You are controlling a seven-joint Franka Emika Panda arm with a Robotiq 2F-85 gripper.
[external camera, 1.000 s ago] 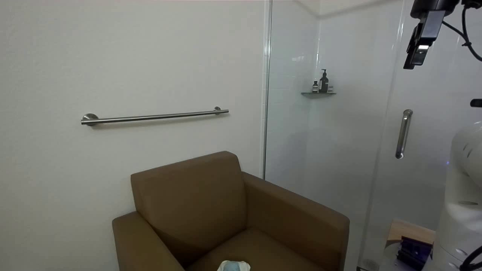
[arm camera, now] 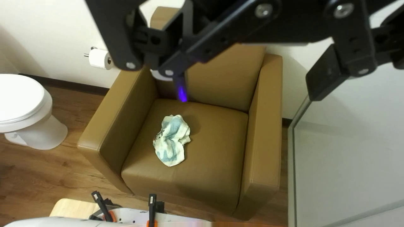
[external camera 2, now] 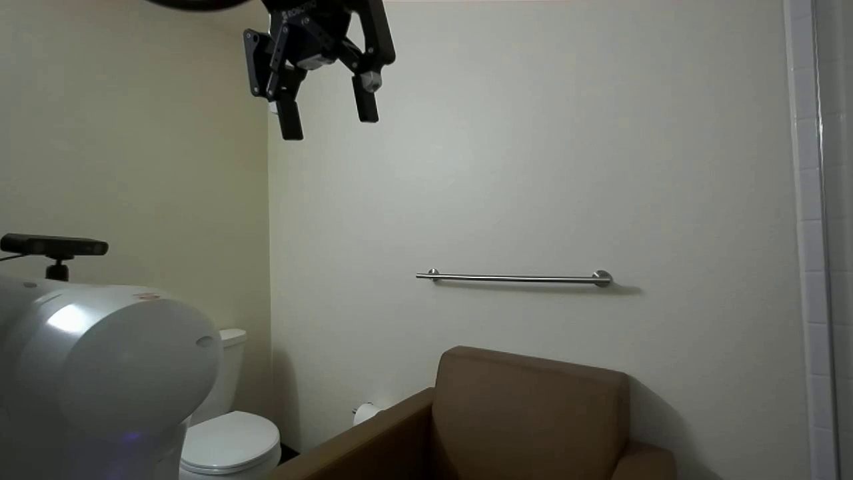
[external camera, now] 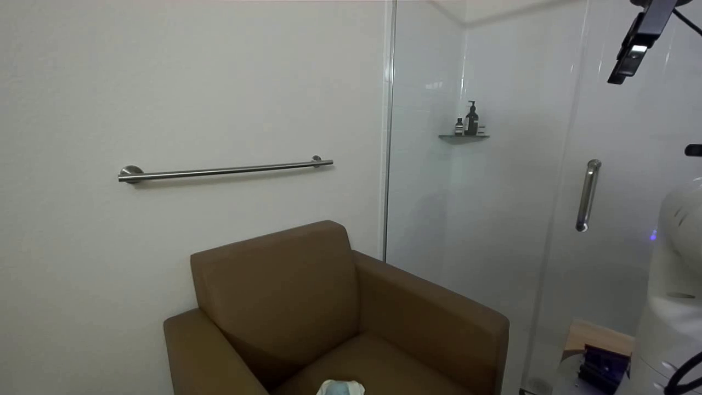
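Observation:
A crumpled white and light-blue cloth [arm camera: 172, 140] lies on the seat of the brown armchair [arm camera: 217, 151], left of the seat's middle in the wrist view. Only the top of that cloth [external camera: 340, 388] shows at the bottom edge of exterior view 1. High above the chair hangs my gripper [external camera 2: 330, 127], its two fingers apart and pointing down, nothing between them. In the wrist view its dark fingers [arm camera: 327, 73] stand wide apart over the chair, well clear of the cloth.
A metal towel bar [external camera 2: 516, 279] is fixed to the wall above the chair. The glass shower door's handle [external camera: 588, 195] stands to the right in exterior view 1. A toilet [arm camera: 28, 109] and a paper roll [arm camera: 99, 58] are left of the chair. The air around the gripper is free.
In exterior view 1 my gripper has moved up and to the right. The chair and the cloth look unmoved.

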